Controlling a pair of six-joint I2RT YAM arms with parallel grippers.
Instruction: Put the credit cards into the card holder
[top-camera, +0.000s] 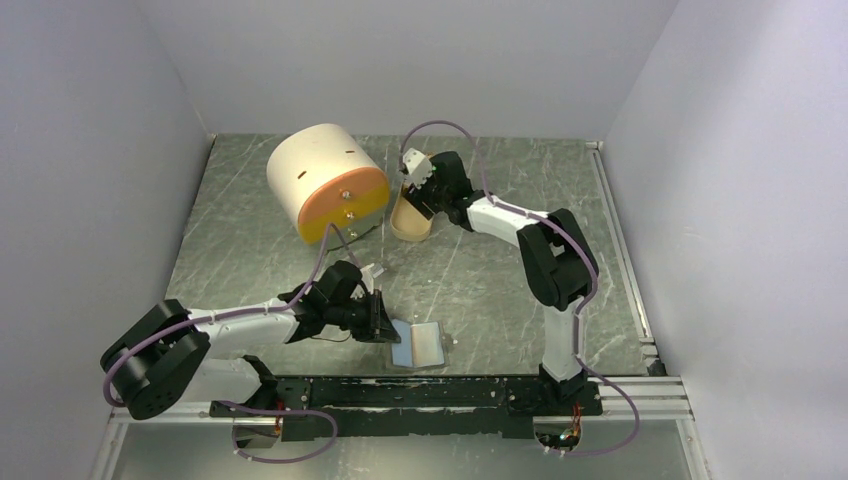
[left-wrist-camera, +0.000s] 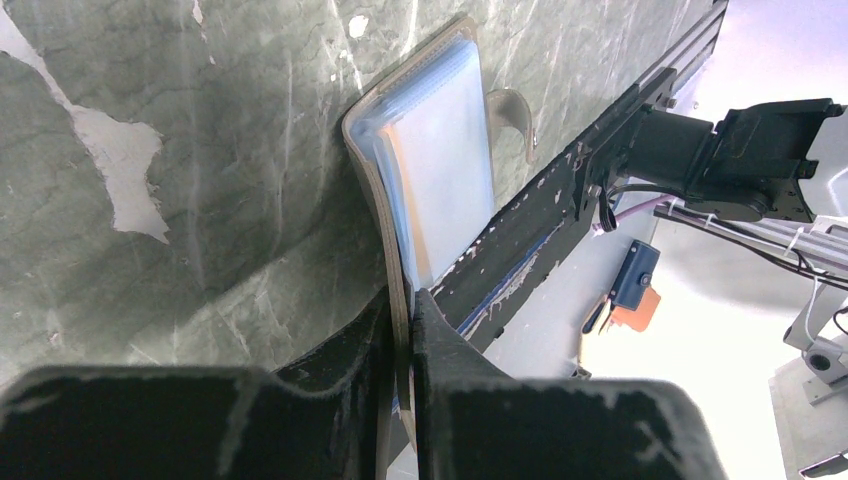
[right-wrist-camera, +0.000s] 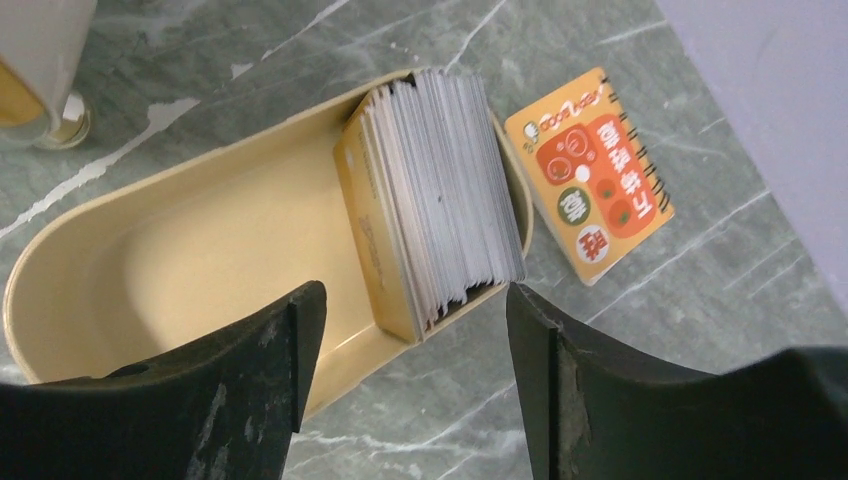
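Observation:
The card holder (left-wrist-camera: 440, 150), with clear bluish sleeves, lies at the near edge of the table; my left gripper is shut on its cover edge. At the back, a cream oval box (right-wrist-camera: 170, 250) holds a dense row of cards (right-wrist-camera: 450, 190) at one end. My right gripper hangs open over the box, its fingers apart on either side of the row's near end, seemingly holding nothing.
A white cylindrical cabinet (top-camera: 315, 170) with an orange and yellow front stands left of the box. A small orange notebook (right-wrist-camera: 590, 175) lies beside the box. The table's middle and right are clear.

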